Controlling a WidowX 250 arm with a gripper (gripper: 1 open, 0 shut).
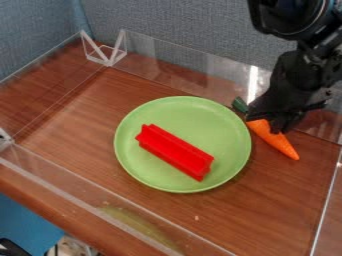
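Note:
My black gripper (267, 121) is at the right of the green plate (158, 172), low over the top end of an orange carrot (281, 142), which lies angled beside the plate with its green top showing. The gripper is shut on the carrot near that top; its fingertips are partly hidden. A red ridged block (175, 150) lies on the plate.
A clear low barrier with white corner brackets (104, 53) edges the wooden table (80, 120), with grey padded walls behind. The left part of the table is clear.

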